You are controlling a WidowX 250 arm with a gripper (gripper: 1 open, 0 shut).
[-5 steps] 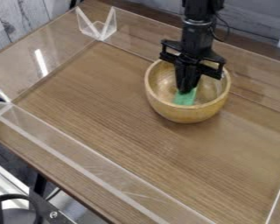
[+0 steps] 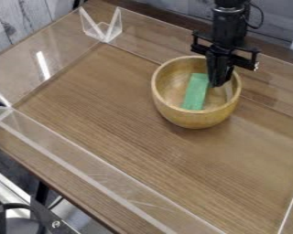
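A wooden bowl [image 2: 179,114] sits on the wooden table [image 2: 100,164], upper middle-right, with a green rectangular object [image 2: 196,90] lying inside it, toward its left side. The black gripper [image 2: 222,71] is over the bowl's back right rim, pointing down. It looks shut; nothing clearly shows between its fingers, though the tips are small and hard to make out.
A clear plastic piece [image 2: 102,25] stands near the back left edge. The front and left of the table are clear. A dark object is at the bottom left corner.
The gripper has moved right, from over the middle of the bowl to its back right. The green object now shows more fully inside the bowl.
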